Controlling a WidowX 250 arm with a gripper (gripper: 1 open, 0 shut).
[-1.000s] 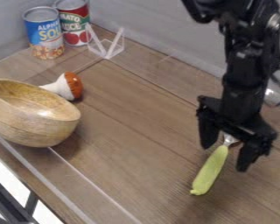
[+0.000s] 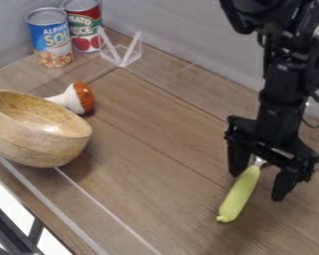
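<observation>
My black gripper (image 2: 262, 169) is open and low over the right part of the wooden table, its fingers on either side of the upper end of a yellow-green elongated object (image 2: 237, 194) with a silvery tip, partly hidden between them. The object lies on the tabletop, pointing toward the front.
A wooden bowl (image 2: 29, 134) is at the left, with an orange-and-white item (image 2: 75, 98) behind it. Two cans, blue (image 2: 52, 38) and red (image 2: 84, 22), stand at the back left beside a white wire-like frame (image 2: 121, 52). The table's centre is clear.
My gripper has moved down slightly around the upper end of the yellow-green object, which stays in place.
</observation>
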